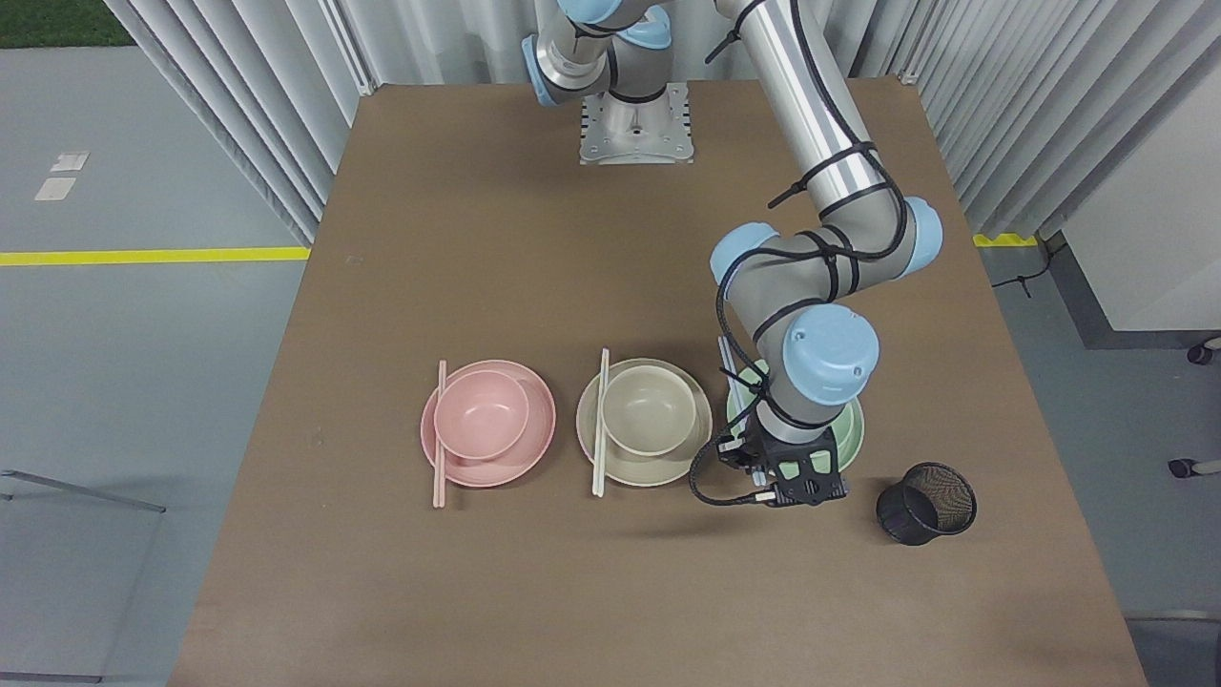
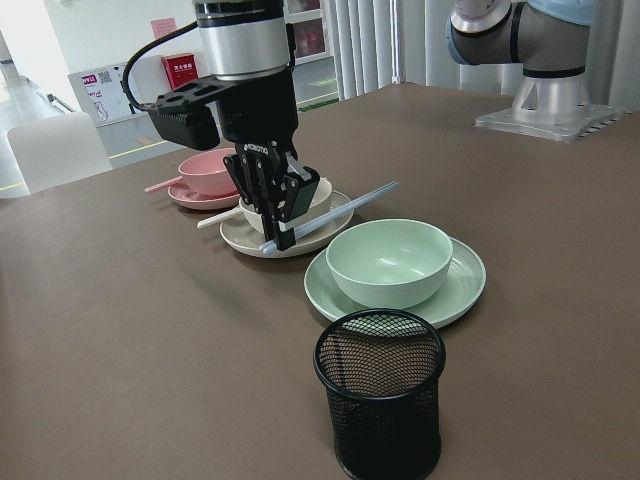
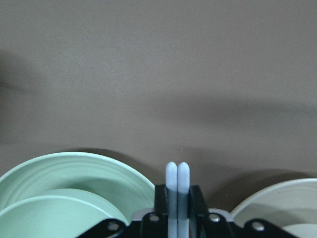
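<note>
My gripper (image 2: 283, 230) is shut on a pair of pale blue chopsticks (image 2: 355, 203) (image 3: 183, 198), held level above the table between the cream setting and the green bowl (image 2: 389, 255) on its green plate (image 3: 89, 168). In the front view the arm largely hides the green setting. The cream bowl (image 1: 649, 408) sits on its plate with white chopsticks (image 1: 600, 424) on the left side. The pink bowl (image 1: 482, 414) sits on a pink plate likewise, with pink chopsticks (image 1: 440, 435).
A black mesh pen holder (image 1: 924, 504) (image 2: 382, 410) stands at the front right, beside the green setting. The robot's base (image 1: 635, 137) is at the back. The front and left of the table (image 1: 343, 572) are otherwise clear.
</note>
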